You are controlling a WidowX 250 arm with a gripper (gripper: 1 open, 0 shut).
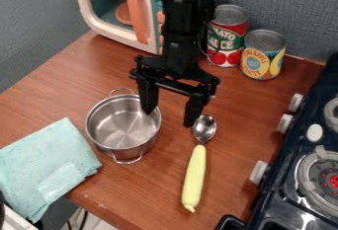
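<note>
My black gripper (169,111) hangs over the wooden counter with its two fingers spread open, just above and right of the steel pot (122,127). The left finger is near the pot's upper right rim, the right one close above the spoon's bowl. The spoon (196,175) with a pale yellow handle lies upright along the counter, right of the pot.
A light teal cloth (40,167) lies at the left edge. A black stove (288,194) fills the right. At the back stand a microwave (103,9), a red can (224,38) and a yellow-labelled can (262,58).
</note>
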